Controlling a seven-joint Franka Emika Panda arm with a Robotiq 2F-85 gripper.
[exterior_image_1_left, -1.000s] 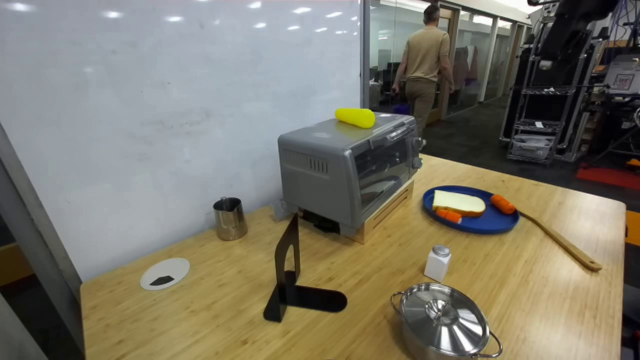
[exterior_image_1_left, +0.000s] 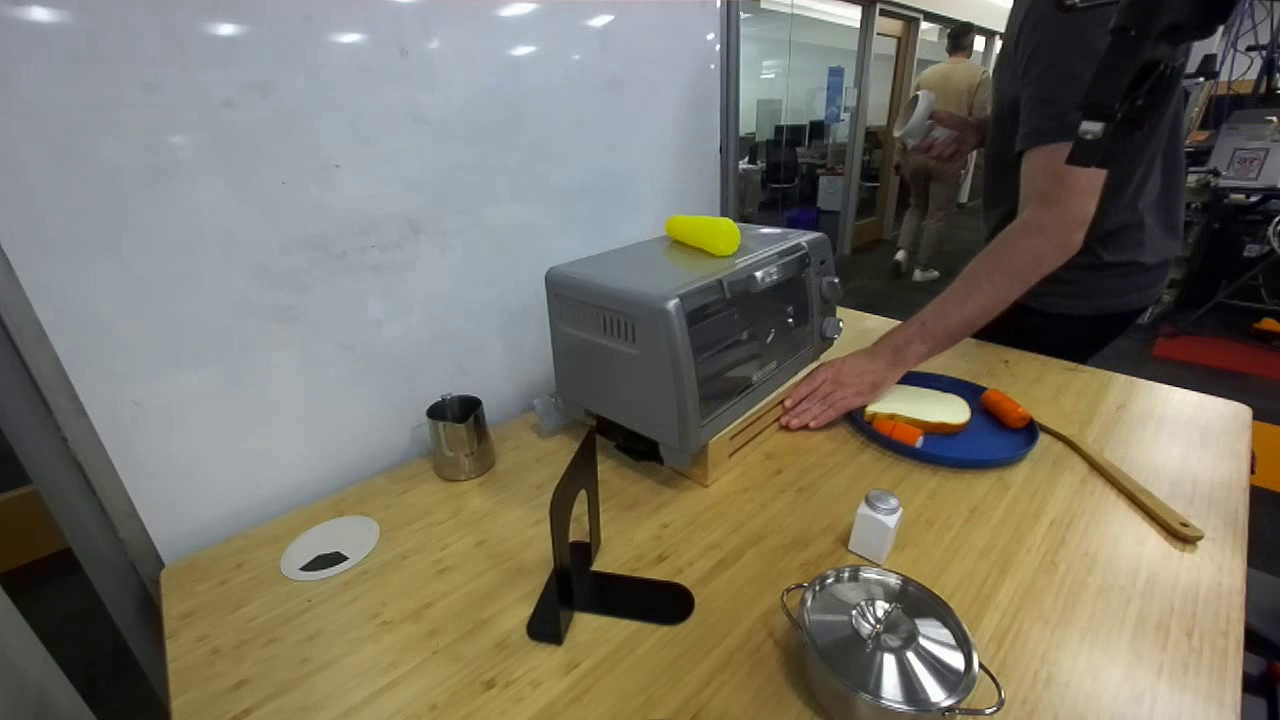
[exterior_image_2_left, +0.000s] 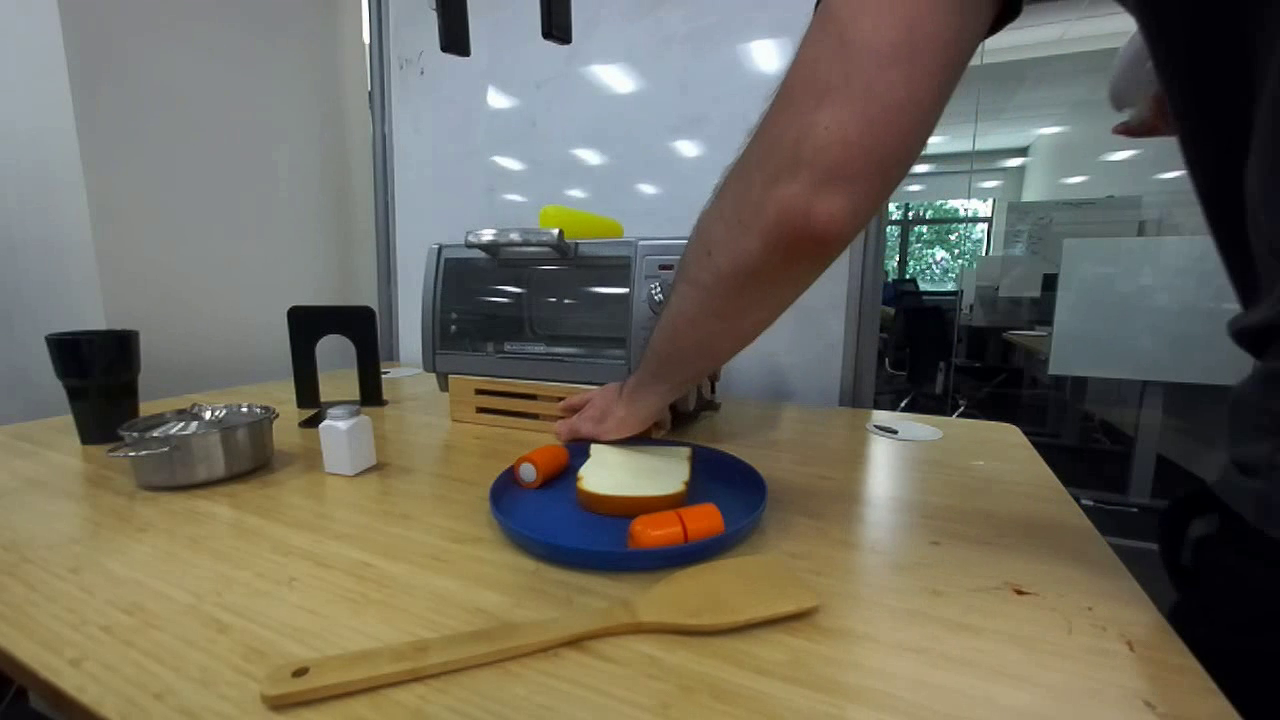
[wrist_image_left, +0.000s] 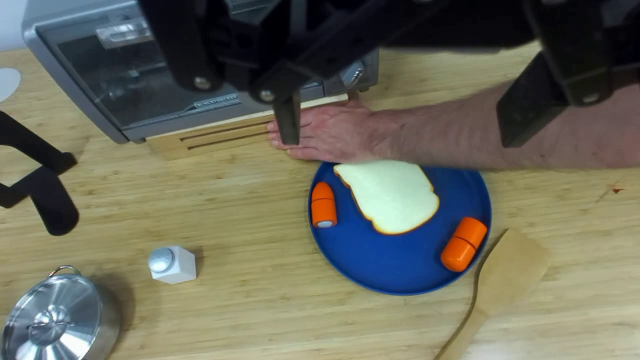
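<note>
High over the table, my gripper stands open, its two fingers wide apart and holding nothing. Its fingertips also show at the top of exterior view 2. Below it in the wrist view lies a blue plate (wrist_image_left: 396, 276) with a bread slice (wrist_image_left: 393, 195) and orange carrot pieces (wrist_image_left: 324, 205) at either side. Behind the plate, a grey toaster oven (exterior_image_2_left: 534, 306) with its door closed rests on a wooden base (exterior_image_2_left: 504, 402). A yellow object (exterior_image_1_left: 704, 234) lies on top of the oven. A person's hand (exterior_image_2_left: 612, 412) touches the wooden base.
The person's forearm (wrist_image_left: 444, 132) crosses beneath my gripper. A wooden spatula (exterior_image_2_left: 708, 594) lies beside the plate. A white shaker (exterior_image_1_left: 876, 528), lidded pot (exterior_image_1_left: 888, 642), black bookend (exterior_image_1_left: 576, 552) and metal pitcher (exterior_image_1_left: 461, 438) stand elsewhere. The front left of the table in exterior view 1 is clear.
A person has come in at the right and put a hand on the oven's base. The oven and base have shifted slightly left in exterior view 1. Plate, shaker and pot have not moved.
</note>
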